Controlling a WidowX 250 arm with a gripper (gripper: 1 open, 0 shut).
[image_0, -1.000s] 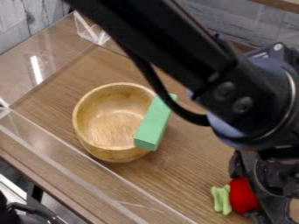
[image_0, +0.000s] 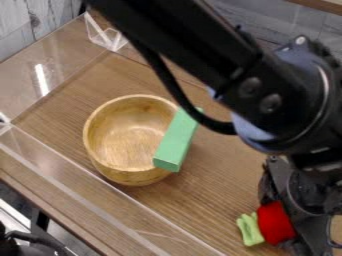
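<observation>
My gripper (image_0: 291, 210) is at the lower right, over a small red object (image_0: 273, 222) with a light green end lying on the wooden table. The gripper is open around or over it; its fingertips are partly hidden. A wooden bowl (image_0: 118, 128) sits left of centre, with a green block (image_0: 175, 142) resting on its right side.
The table (image_0: 80, 100) is clear between bowl and gripper. Clear plastic items stand near the upper left edge. Dark cables and fixtures lie at the lower left. My arm covers much of the top right.
The gripper and arm have shifted slightly around the red object, which stays at the lower right. The bowl and green block have not moved.
</observation>
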